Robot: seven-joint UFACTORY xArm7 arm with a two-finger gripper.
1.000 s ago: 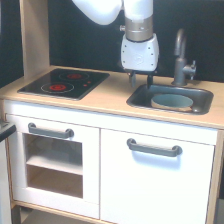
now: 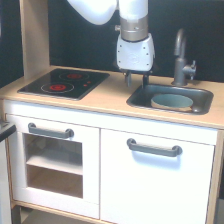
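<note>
My gripper (image 2: 136,79) hangs below the white hand, over the counter just left of the sink and near its back edge. Its two dark fingers stand apart, and nothing shows between them. Inside the dark sink (image 2: 147,93) sits a round, shallow, pale greenish dish (image 2: 172,102), to the right of and lower in view than the gripper. The sink's front rim covers the dish's lower part.
A grey metal faucet (image 2: 180,58) rises behind the sink, right of the arm. The wooden counter (image 2: 110,93) is bare between sink and black stove top (image 2: 64,84). Below are a window door (image 2: 52,130) and a white cabinet door (image 2: 150,185), both with dark handles.
The arm and gripper have shifted slightly to the left. The dish and everything else look unmoved.
</note>
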